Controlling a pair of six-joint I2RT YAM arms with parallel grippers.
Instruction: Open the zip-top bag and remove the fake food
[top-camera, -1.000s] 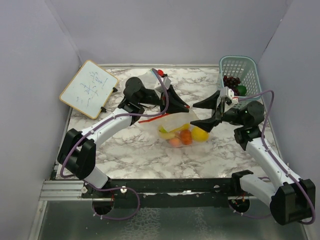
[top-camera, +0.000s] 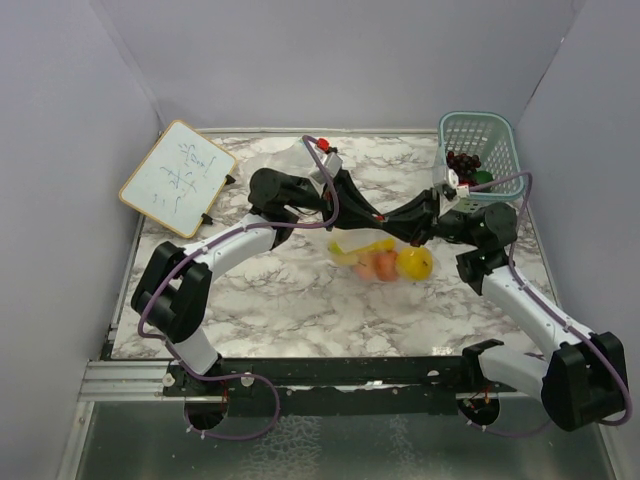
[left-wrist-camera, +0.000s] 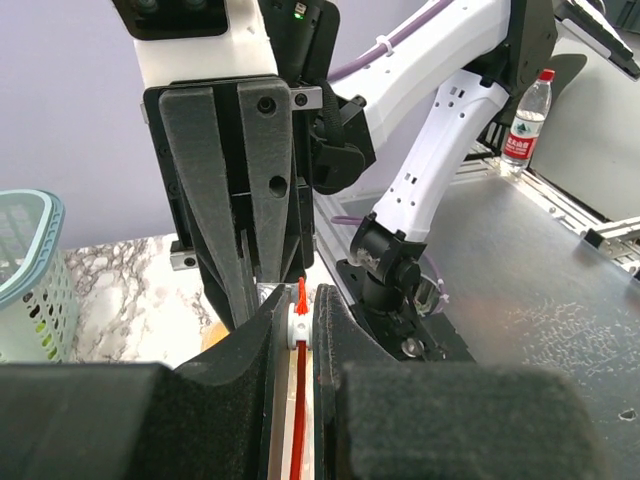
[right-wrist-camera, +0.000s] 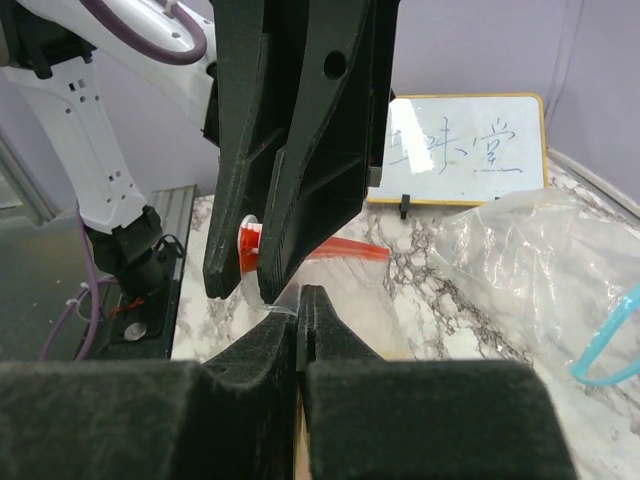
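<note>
A clear bag of fake food, with a yellow fruit (top-camera: 414, 263) and red and orange pieces (top-camera: 385, 266), hangs below both grippers in the top view. My left gripper (top-camera: 373, 214) is shut on the bag's red zip strip with its white slider. Facing it, my right gripper (top-camera: 388, 222) is shut at the bag's top edge beside the slider; the clear plastic (right-wrist-camera: 350, 295) runs to its fingertips. The red strip (right-wrist-camera: 350, 248) extends sideways from the left fingertips in the right wrist view.
A green basket (top-camera: 480, 128) with fake fruit stands at back right. A whiteboard (top-camera: 175, 175) lies at back left. Another clear bag with a blue zip (right-wrist-camera: 530, 260) lies behind the left arm. The table's front is clear.
My right gripper has closed from wide open and moved in against the bag top beside the left gripper. The food in the bag has shifted slightly right.
</note>
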